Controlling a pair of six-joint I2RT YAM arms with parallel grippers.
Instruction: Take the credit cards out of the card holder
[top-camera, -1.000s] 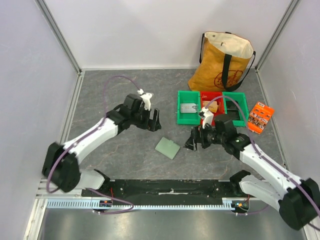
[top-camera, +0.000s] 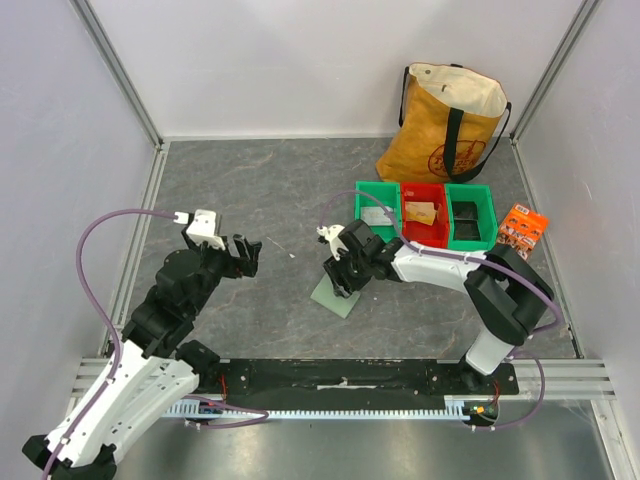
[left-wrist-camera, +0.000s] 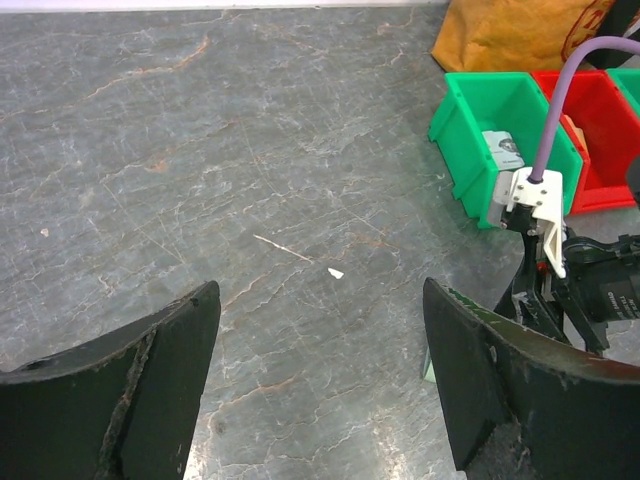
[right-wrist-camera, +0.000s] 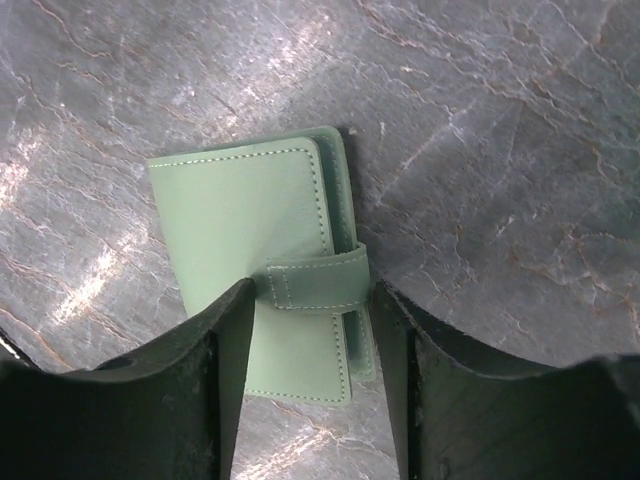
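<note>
A pale green card holder (right-wrist-camera: 240, 210) lies on the grey table, its strap (right-wrist-camera: 318, 282) folded over the edge in the right wrist view. My right gripper is above that strap, its fingers partly apart on either side of it; whether they touch it I cannot tell. From the top, the card holder (top-camera: 336, 298) is partly covered by the right gripper (top-camera: 343, 280). Well off to the left, my left gripper (top-camera: 246, 256) stands open with nothing between its fingers. No credit cards show outside the holder.
Behind the right arm stand a green bin (top-camera: 362, 206), a red bin (top-camera: 411, 233) and another green bin (top-camera: 486, 211). An orange packet (top-camera: 522, 232) lies to their right, a yellow bag (top-camera: 425, 140) at the back. The table's left and middle back are clear.
My right gripper has moved left, from beside the card holder to over it, and its fingers have narrowed. The left arm has drawn back to the left. The card holder has not visibly moved.
</note>
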